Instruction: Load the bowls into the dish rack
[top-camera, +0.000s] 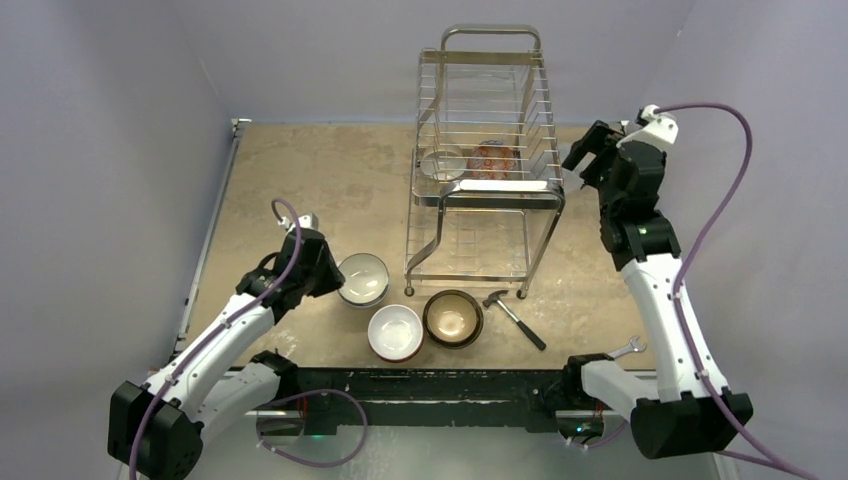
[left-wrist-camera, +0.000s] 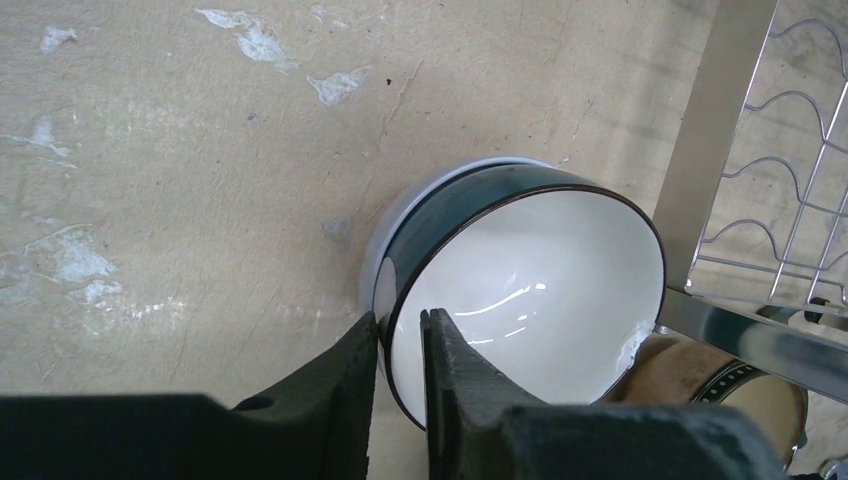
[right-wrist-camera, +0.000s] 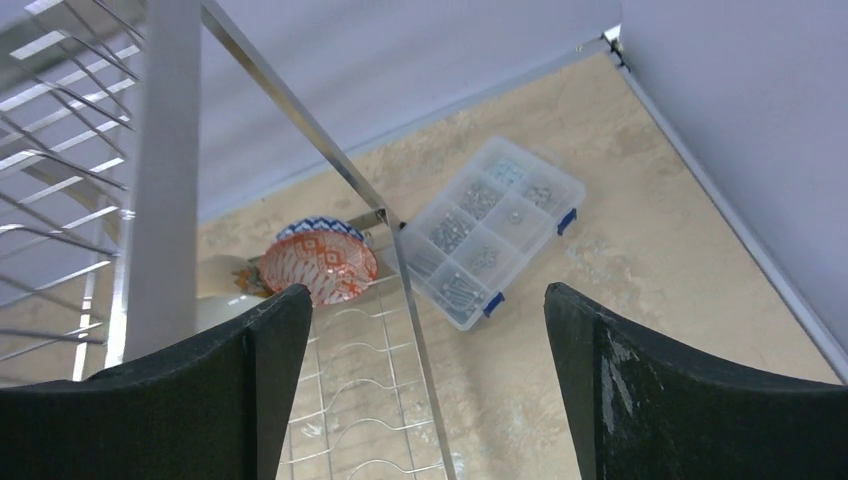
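Note:
My left gripper straddles the near-left rim of a dark teal bowl with a white inside (left-wrist-camera: 530, 290). One finger is outside the wall and the other inside, with a narrow gap still between them. This bowl sits tilted in a paler bowl (left-wrist-camera: 374, 245). In the top view, a white bowl (top-camera: 396, 332) and a brown bowl (top-camera: 453, 318) stand in front of the dish rack (top-camera: 500, 196). Low in the rack are a red-patterned bowl (right-wrist-camera: 320, 268) and a pale bowl (top-camera: 443, 165). My right gripper (top-camera: 586, 147) is open and empty, at the rack's right side.
A hammer (top-camera: 515, 320) lies right of the brown bowl, and a wrench (top-camera: 629, 347) lies near the front right. Beside the rack's right side, near its rear, is a clear compartment box (right-wrist-camera: 495, 230). The table's left rear is bare.

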